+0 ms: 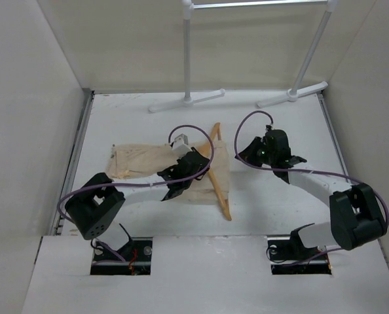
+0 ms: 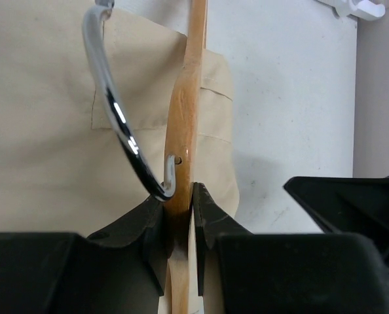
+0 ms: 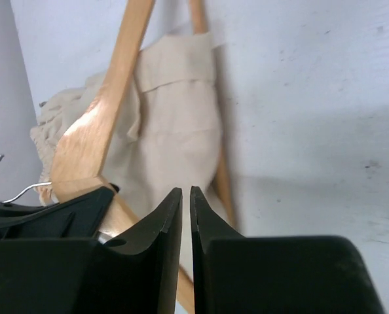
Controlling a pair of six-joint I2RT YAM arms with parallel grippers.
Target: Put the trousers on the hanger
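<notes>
The beige trousers [image 1: 148, 159] lie flat on the white table. Across their right end runs the wooden hanger [image 1: 217, 190], its metal hook [image 2: 119, 118] rising toward the left wrist camera. My left gripper is shut on the hanger near the hook. In the right wrist view, the hanger's thin straight bar [image 3: 224, 186] is partly covered by the trousers' end [image 3: 188, 124], while the broad shaped piece [image 3: 90, 140] passes above the cloth. My right gripper stands to the right of the hanger, shut, with nothing visible between its fingertips.
A white rack with a horizontal rail [image 1: 260, 4] stands at the back, its feet [image 1: 188, 101] on the table. Bare table [image 1: 266, 203] stretches to the right of the trousers. Walls close in both sides.
</notes>
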